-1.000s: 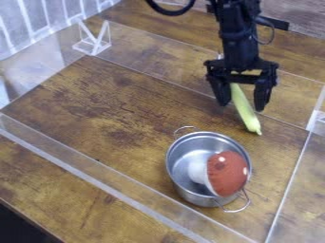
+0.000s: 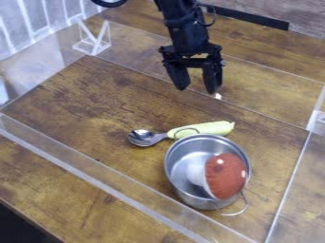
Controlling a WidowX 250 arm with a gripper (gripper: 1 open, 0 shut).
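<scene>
My black gripper (image 2: 193, 81) hangs at the upper middle, open, with nothing seen between its fingers. In front of it a metal spoon with a thick pale yellow-green handle lies flat, its bowl (image 2: 146, 137) to the left. Nearer, a metal pot (image 2: 188, 194) with wire handles holds a red and white round object (image 2: 223, 174).
The wooden table (image 2: 76, 114) is clear on the left and behind the gripper. Clear low walls border the work area, and a white bracket (image 2: 95, 36) stands at the back left.
My gripper has moved back and to the left, away from the spoon, which now lies more crosswise and further left. The spoon has come into clear view.
</scene>
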